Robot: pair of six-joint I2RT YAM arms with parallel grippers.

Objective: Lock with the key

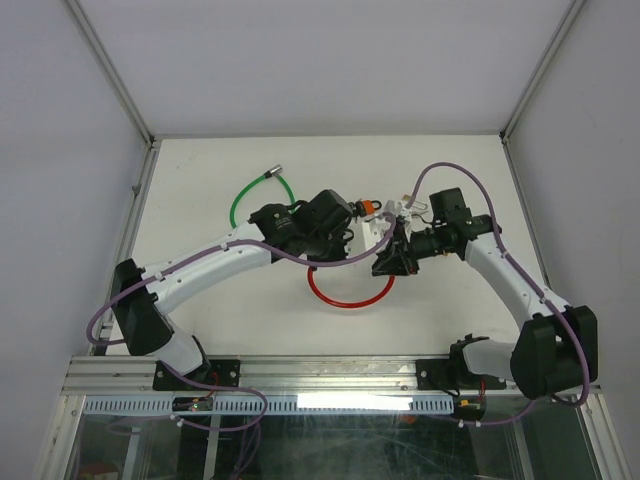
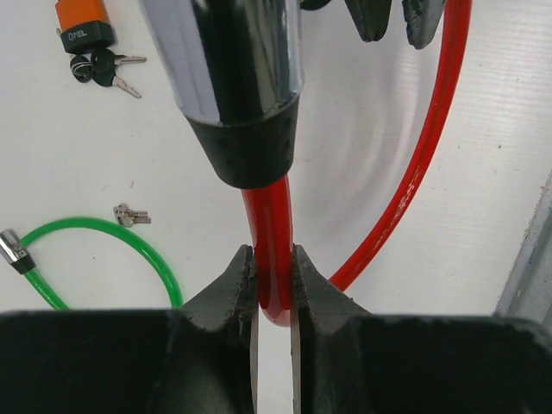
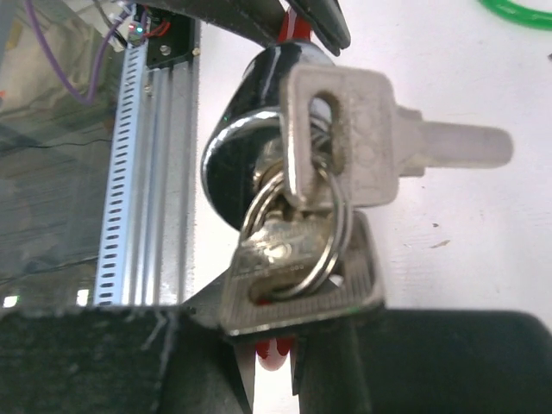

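The lock is a red cable loop (image 1: 350, 303) with a chrome cylinder (image 2: 237, 69) and black collar (image 2: 252, 147). My left gripper is shut on the red cable just below that collar. In the right wrist view, a bunch of keys (image 3: 349, 138) on a metal ring sits in front of the cylinder's end (image 3: 246, 159). One key's blade points right, clear of the cylinder. Another key's head (image 3: 302, 285) covers the tips of my shut right gripper, so what lies between them is hidden. Whether a key is in the keyhole cannot be made out.
A green cable lock (image 1: 237, 200) lies at the back left. An orange padlock (image 2: 84, 24) with keys (image 2: 108, 67) and another small bunch of keys (image 2: 131, 215) also lie on the table (image 1: 200, 310). The table's front left is clear.
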